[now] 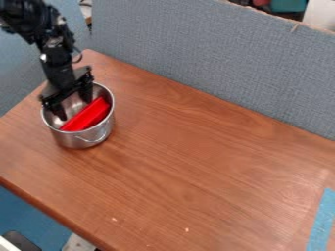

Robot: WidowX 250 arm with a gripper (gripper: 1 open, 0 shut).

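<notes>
A metal pot [81,138] stands at the left of the wooden table, with a long red object [86,116] lying inside it. My black gripper [69,98] is over the pot's left part, its fingers reaching down inside the rim beside the red object. It is open, and the red object lies to the right of it. The far parts of the pot's inside are partly hidden by the gripper.
The wooden table [210,167] is clear to the right and front. A grey padded wall [210,64] runs along the back, and a blue strip [320,221] lies at the right edge.
</notes>
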